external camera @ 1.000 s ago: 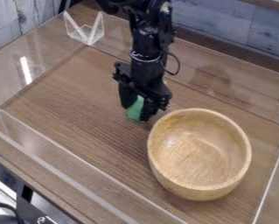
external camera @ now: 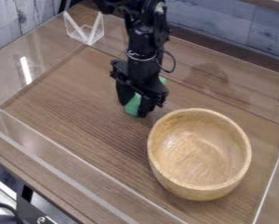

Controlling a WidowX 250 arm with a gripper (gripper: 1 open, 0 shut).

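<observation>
My black gripper (external camera: pixel 139 93) reaches down from the top middle, shut on a green object (external camera: pixel 133 103) at the centre of the wooden table (external camera: pixel 59 122). The green object is mostly hidden by the fingers, so its shape is hard to tell. It sits just up and left of a large empty pale wooden bowl (external camera: pixel 198 153).
A clear V-shaped piece (external camera: pixel 86 28) stands at the back left, near the wall. The left and front of the table are clear, and so is the area right of the arm behind the bowl. Dark cables lie at the bottom left corner.
The gripper and green object have shifted slightly to the left compared with a second ago. The bowl has not moved.
</observation>
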